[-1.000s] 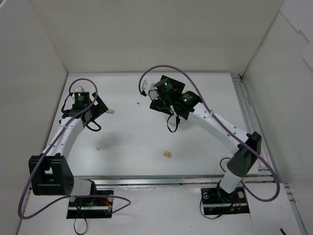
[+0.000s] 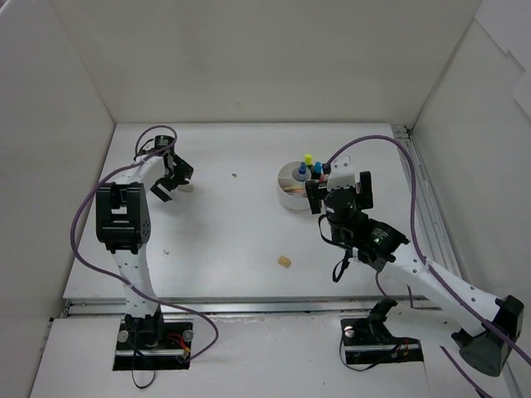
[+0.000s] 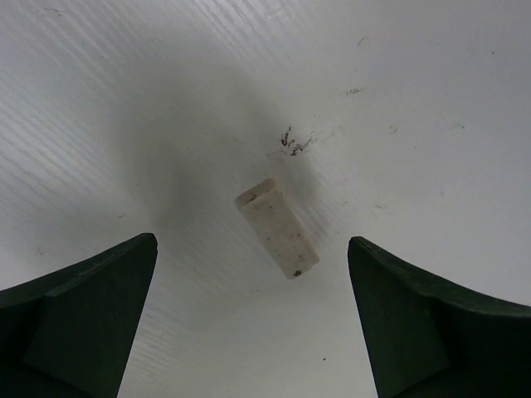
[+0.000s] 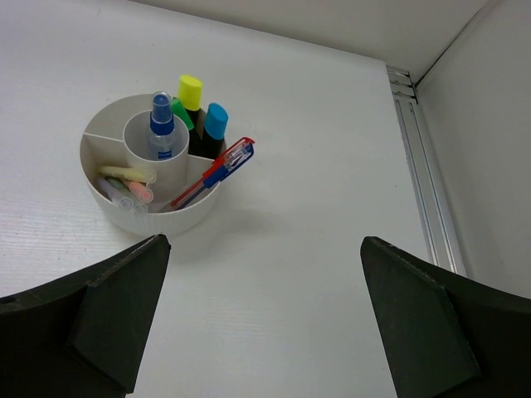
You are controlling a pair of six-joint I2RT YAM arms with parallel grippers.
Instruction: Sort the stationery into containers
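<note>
A small pale eraser-like block (image 3: 277, 228) lies on the table beneath my left gripper (image 2: 172, 181), which is open around it from above, with nothing held. A round white divided organizer (image 4: 104, 149) holds several pens and markers, a yellow-capped one (image 4: 190, 91), a blue-capped bottle (image 4: 162, 124) and a red and blue pen (image 4: 211, 172). My right gripper (image 2: 340, 189) hangs open near the organizer's right side, nothing between its fingers. A small tan block (image 2: 284, 261) lies toward the front centre of the table.
The middle of the white table (image 2: 224, 215) is mostly clear apart from small specks. Walls stand at the back and both sides, with a metal rail (image 4: 419, 174) along the right edge.
My left gripper has moved down and back over the pale block. My right arm has swung to the right, uncovering more of the organizer in the top view.
</note>
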